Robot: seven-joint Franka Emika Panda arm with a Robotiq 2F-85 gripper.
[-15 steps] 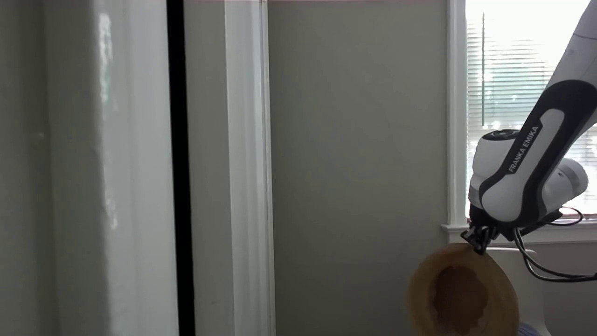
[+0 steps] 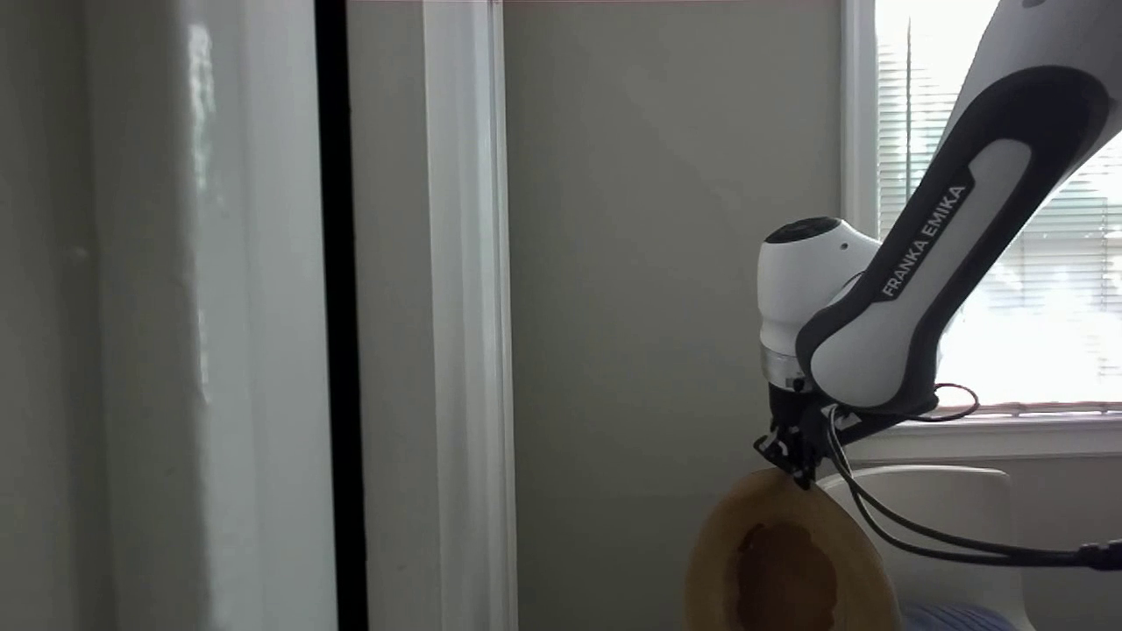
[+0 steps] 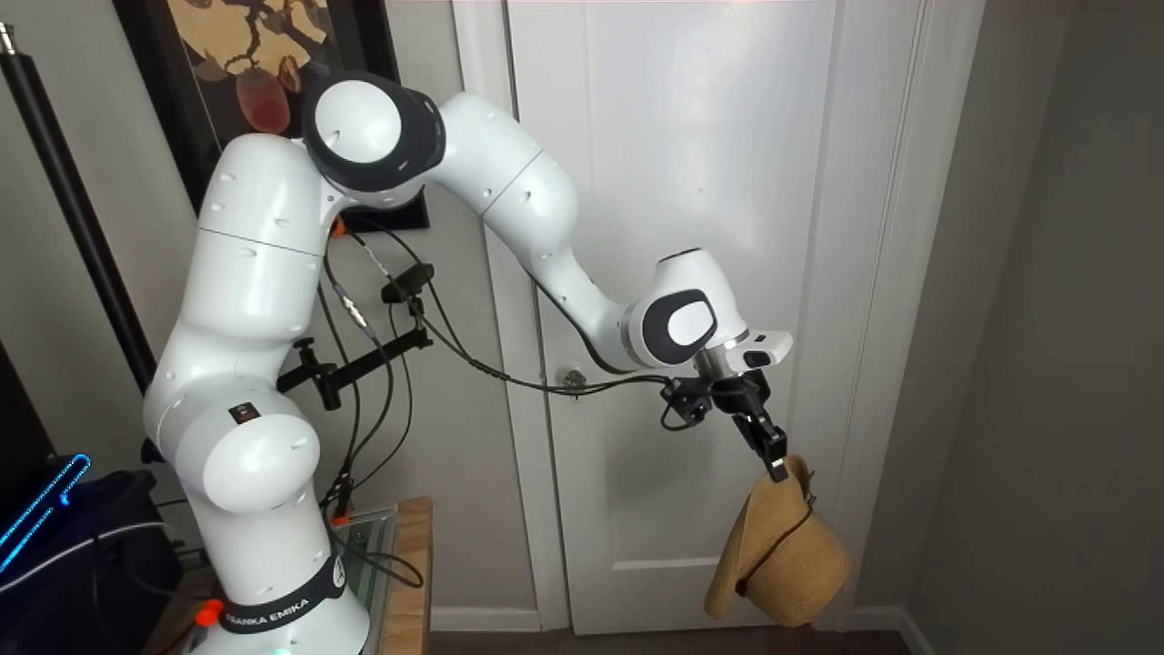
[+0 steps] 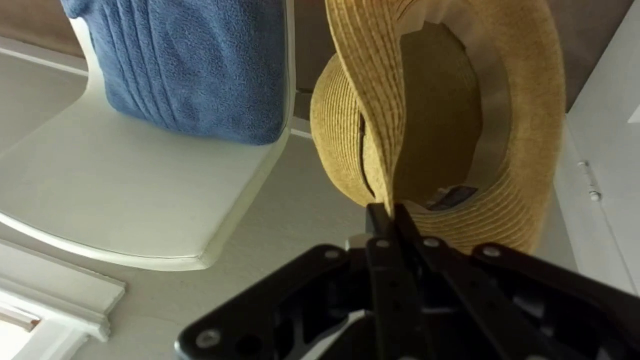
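Observation:
A tan straw hat (image 3: 787,557) with a dark band hangs by its brim from my gripper (image 3: 777,468), in front of the white door. The wrist view has the brim of the hat (image 4: 384,120) running down between the fingertips of the gripper, which is shut on that thin edge. The hollow crown opens to the right there, with a small dark label inside. In exterior view 1 the hat (image 2: 710,557) hangs below the gripper (image 2: 796,473), its opening facing the camera and its lower edge cut off by the frame.
A white chair (image 4: 138,186) carrying a blue towel (image 4: 192,66) stands against the wall beside the hat. The white door (image 3: 677,491) is closed behind the arm. A window (image 2: 1062,294) is at the right, and a white frame edge (image 2: 463,315) stands at the left.
In exterior view 1 the arm and the hanging hat have moved left and slightly down, away from the right edge. The gripper has kept its hold on the brim.

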